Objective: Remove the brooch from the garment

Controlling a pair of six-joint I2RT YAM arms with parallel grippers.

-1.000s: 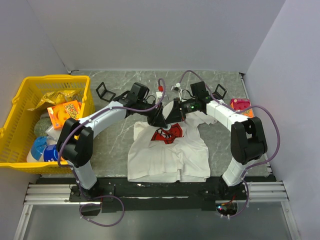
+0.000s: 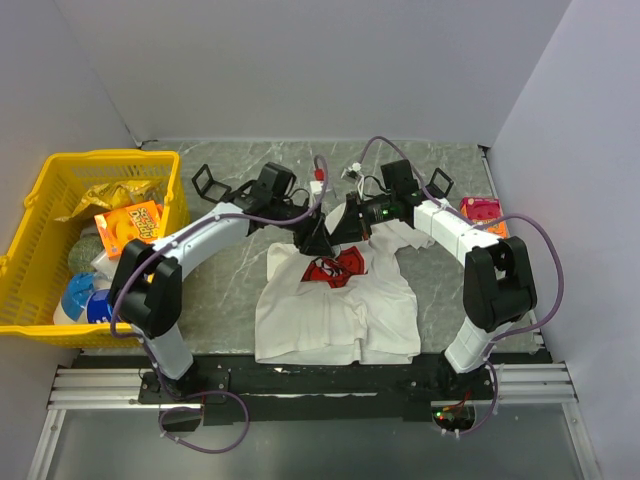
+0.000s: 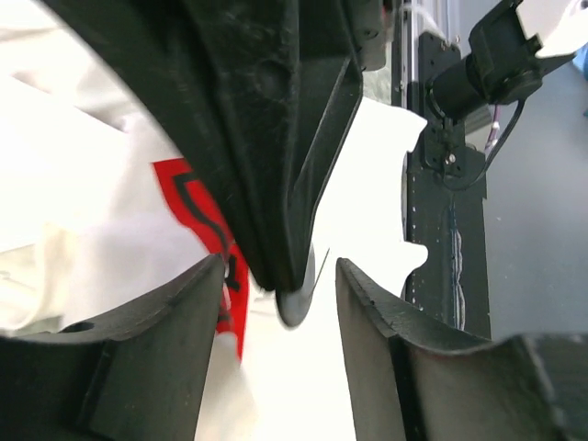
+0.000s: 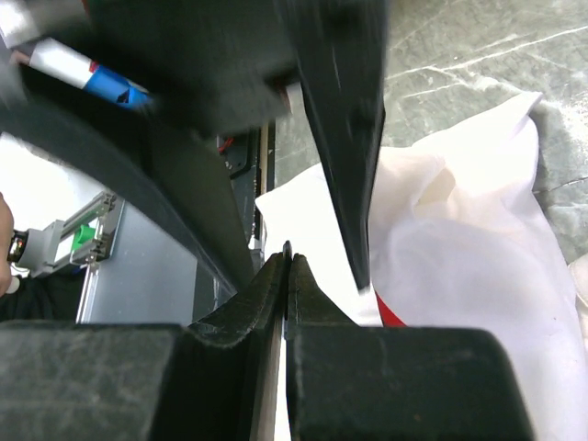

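The white garment [image 2: 335,315] lies on the table with a red patch [image 2: 345,267] near its upper middle. In the left wrist view a small silvery piece [image 3: 296,308], apparently the brooch, shows at the tip of my right gripper, with a thin pin-like line beside it. My right gripper is shut on this piece; only a thin grey sliver of it shows in the right wrist view. My left gripper is part open, its fingers [image 3: 197,303] on either side of the silvery piece. Whether they touch it is unclear.
A yellow basket [image 2: 100,158] filled with packages stands at the left. Two dark stands [image 2: 209,185] sit at the back, and a red package [image 2: 484,211] lies at the right. Both grippers crowd together over the garment; the grey table [image 2: 215,300] has bare room to its left.
My left gripper moved left a little. The right arm has hardly moved, and the garment lies in the same place.
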